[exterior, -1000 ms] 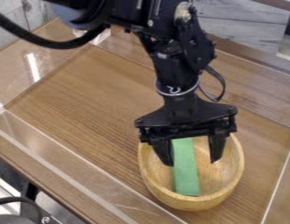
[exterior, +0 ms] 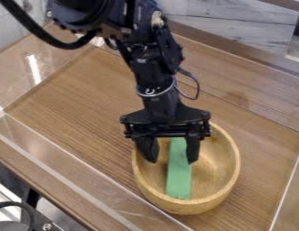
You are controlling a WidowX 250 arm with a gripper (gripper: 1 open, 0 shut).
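Observation:
A black robot arm reaches down from the top left to its gripper [exterior: 169, 148], which stands open at the near end of the table, over a round wooden bowl [exterior: 220, 182]. Inside the bowl lies a long green block [exterior: 178, 183], between and below the gripper's two fingers, its upper end partly hidden by the gripper. The fingertips are at the bowl's upper part; whether they touch the block or bowl cannot be told.
The wooden tabletop [exterior: 70, 108] is clear to the left of and behind the bowl. A pale wall of planks [exterior: 242, 23] runs along the back. A black cable lies at the bottom left corner.
The gripper has moved left and narrowed its span somewhat, still open. The bowl has shifted slightly left, and the green block now shows a little further up and left.

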